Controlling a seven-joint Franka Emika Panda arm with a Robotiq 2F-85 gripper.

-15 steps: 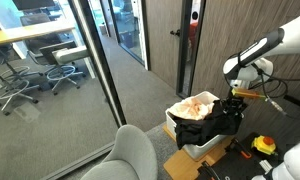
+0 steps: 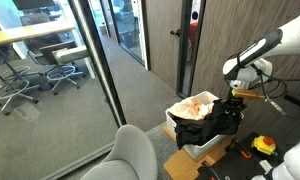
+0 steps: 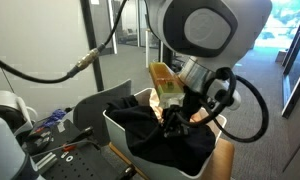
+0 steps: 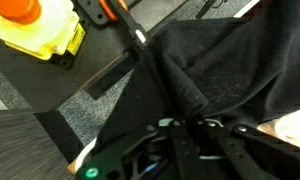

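A black cloth [image 2: 198, 130] is draped over the near side and rim of a white bin [image 2: 202, 150]. In the wrist view the cloth [image 4: 225, 70] bunches up to my gripper, whose fingers are shut on a fold of it; the fingertips are largely buried in the dark fabric. Exterior view 2 shows the cloth [image 3: 150, 135] spread across the bin [image 3: 180, 172], with the arm over it. A pale peach cloth [image 2: 193, 107] lies inside the bin at its far end.
A yellow box with a red-orange top [image 4: 40, 25] stands beside the bin on the dark table. Orange-handled tools [image 2: 262, 145] and cables lie near the arm's base. A grey chair [image 2: 130, 155] stands on the floor nearby.
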